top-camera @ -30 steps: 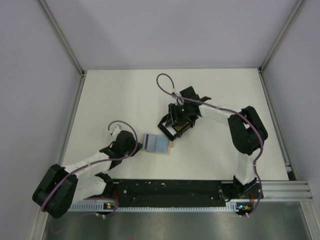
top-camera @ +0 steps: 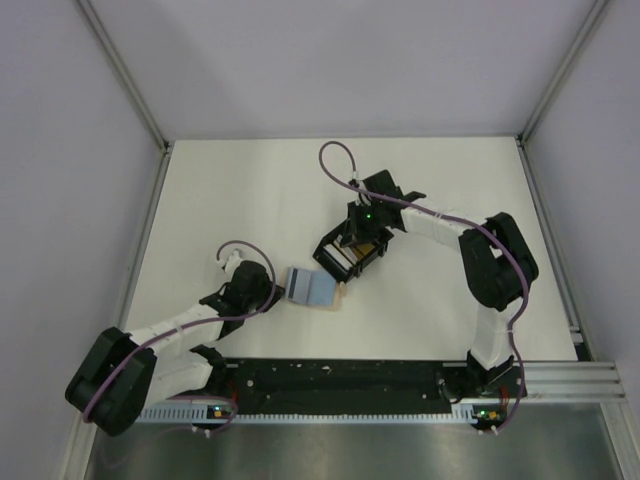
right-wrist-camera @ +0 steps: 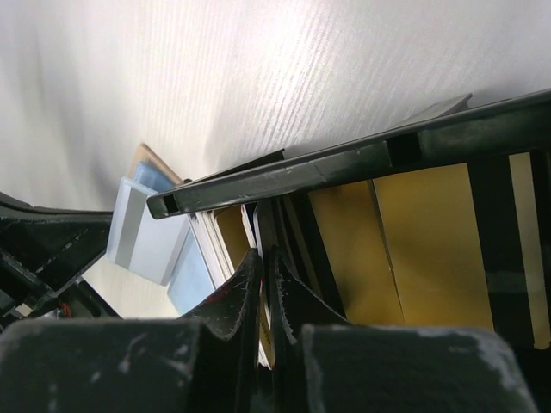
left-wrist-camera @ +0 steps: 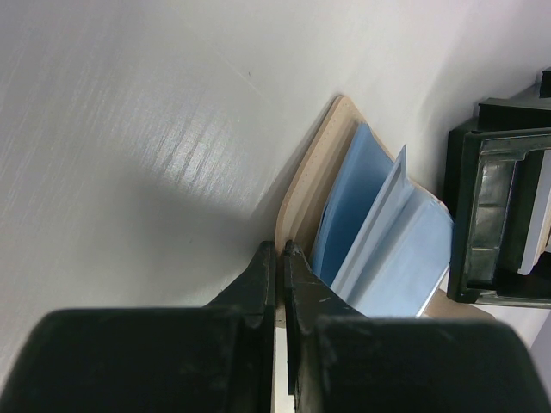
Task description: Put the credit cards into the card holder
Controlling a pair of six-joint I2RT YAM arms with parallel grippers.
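A black card holder point(top-camera: 333, 258) with gold and white inner parts lies mid-table; in the right wrist view its gold compartments point(right-wrist-camera: 426, 241) fill the right side. My right gripper is shut, its tips down in the holder among the thin dividers and cards; whether anything thin is between them is unclear. Light-blue cards point(top-camera: 318, 289) lie on a tan piece left of the holder, also seen as blue cards point(left-wrist-camera: 400, 249) in the left wrist view. My left gripper is shut on the tan piece's edge point(left-wrist-camera: 306, 198), holding it between its fingers.
The white tabletop point(top-camera: 240, 190) is clear behind and to the right of the holder. Grey walls border it at the sides and back. My left arm occupies the lower left.
My right gripper has shifted slightly to the right and toward the back, over the card holder. The left arm and the blue cards have not visibly moved.
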